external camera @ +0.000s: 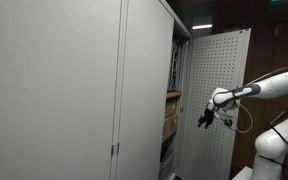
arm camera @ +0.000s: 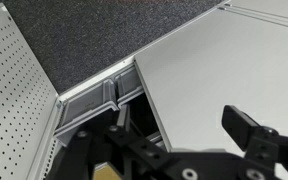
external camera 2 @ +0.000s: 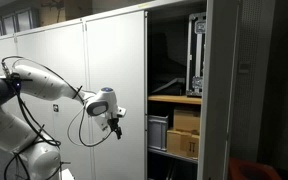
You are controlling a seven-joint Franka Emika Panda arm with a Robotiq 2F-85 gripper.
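Note:
A tall light-grey cabinet stands partly open. In exterior view 1 its smooth door [external camera: 149, 90] is nearest the opening, and a perforated door panel [external camera: 212, 75] swings out on the far side. My gripper [external camera: 206, 119] hangs in front of that panel in this view. From exterior view 2, the gripper [external camera 2: 116, 129] appears before the smooth door [external camera 2: 122, 60], left of the opening. The wrist view looks over the smooth door's surface [arm camera: 214, 80], with the perforated panel [arm camera: 9, 90] at left. My gripper is open, nothing visible between its fingers.
Inside the cabinet, cardboard boxes [external camera 2: 184, 134] and a grey bin [external camera 2: 157, 131] stand below a wooden shelf [external camera 2: 175, 99]. A dark case with metal edges [external camera 2: 197, 55] sits above. Dark carpet [arm camera: 104, 30] shows clear in the wrist view.

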